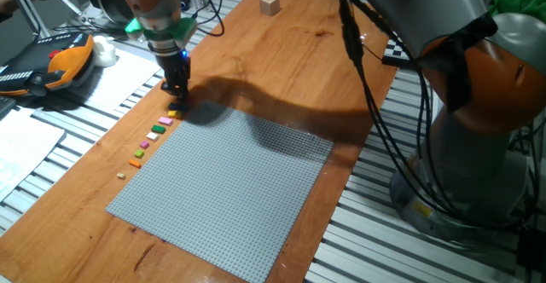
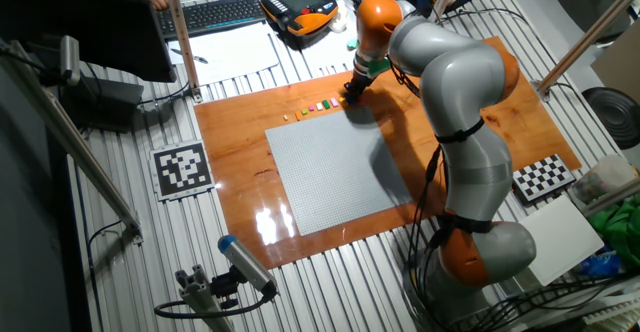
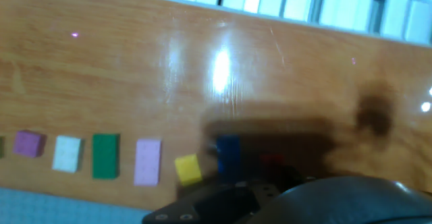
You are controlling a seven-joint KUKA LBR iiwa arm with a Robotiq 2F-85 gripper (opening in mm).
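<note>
A row of small bricks lies on the wooden table beside the grey baseplate (image 1: 226, 181). In the wrist view it runs through a purple brick (image 3: 28, 144), white brick (image 3: 67, 154), green brick (image 3: 105, 156), pink brick (image 3: 148, 162), yellow brick (image 3: 188, 170) and dark blue brick (image 3: 228, 153); a dim red brick (image 3: 271, 160) sits in shadow. My gripper (image 1: 178, 97) points down just above the blue end of the row. Dark gripper parts fill the wrist view's lower edge, hiding the fingertips and whatever may be between them.
Far back on the table stands a wooden cube (image 1: 270, 5). An orange-and-black teach pendant (image 2: 299, 9) rests off the table's edge near the keyboard (image 2: 205, 24). The baseplate is bare, and the wood behind the arm is open.
</note>
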